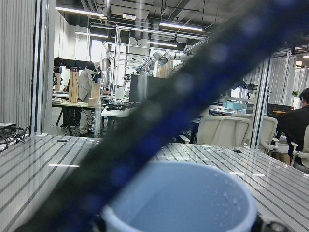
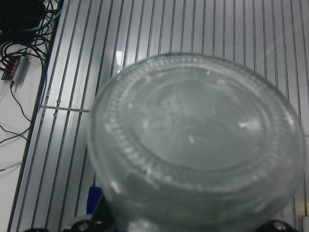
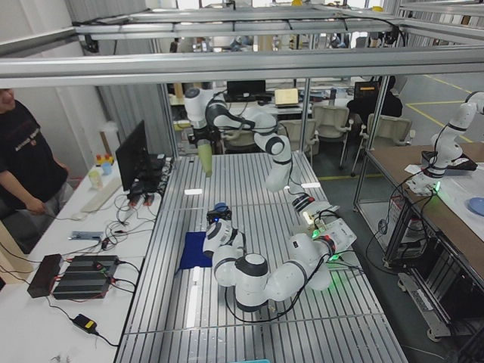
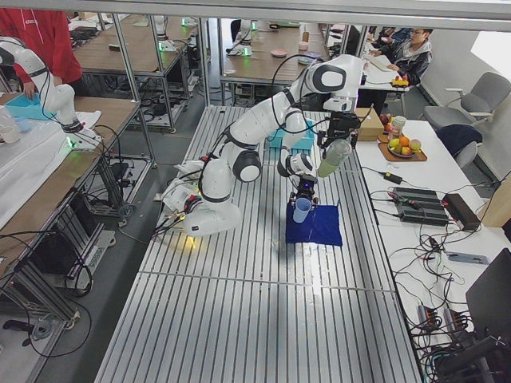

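A light blue cup (image 4: 302,209) is held upright by my left gripper (image 4: 303,195), low over a dark blue cloth (image 4: 315,230) on the slatted table; its rim and inside (image 1: 178,193) fill the bottom of the left wrist view, behind a blurred dark strap. Higher up, my right gripper (image 4: 339,137) is shut on a clear bottle with pale green contents (image 3: 204,157), tilted in the air. The bottle's glass base (image 2: 195,125) fills much of the right wrist view, hiding the fingers.
A light blue bin (image 4: 291,140) lies at one end of the table. Side desks carry monitors, cables, black boxes (image 3: 85,276) and a fruit tray (image 4: 403,148). Much of the slatted table (image 4: 239,319) is clear. A person stands beside the left desk.
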